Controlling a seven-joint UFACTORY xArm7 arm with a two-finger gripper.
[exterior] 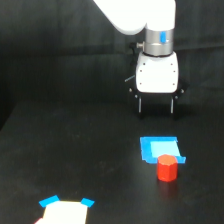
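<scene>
My gripper (pixel 156 106) hangs at the upper right, pointing down, with its two thin fingers (pixel 140 107) spread apart. Nothing shows between them. Below it and nearer the camera stands a small red block (pixel 167 169) with a many-sided top. It is at the front right edge of a pale square bordered with blue tape (pixel 147 150), covering a little of its border in this view. A clear gap separates the fingers from the block.
A cream square (pixel 64 213) with blue tape at its corners lies at the bottom left, cut off by the frame's edge. Dark bare surface fills the middle and left. A black curtain (pixel 60 50) closes off the back.
</scene>
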